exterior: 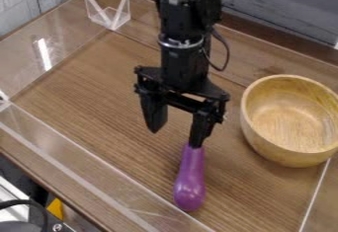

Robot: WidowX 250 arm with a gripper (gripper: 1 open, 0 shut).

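Observation:
A purple toy eggplant [191, 185] lies on the wooden floor of the tray, stem pointing away from the camera. Above and behind it hangs my black gripper [180, 113], open, its two fingers spread apart with nothing between them. The right finger is just beyond the eggplant's stem.
A tan bowl [286, 127] stands at the right, beside the gripper. A clear plastic piece [109, 9] is at the back left. The tray's clear side wall [34, 53] runs along the left. The wooden floor left of the gripper is bare.

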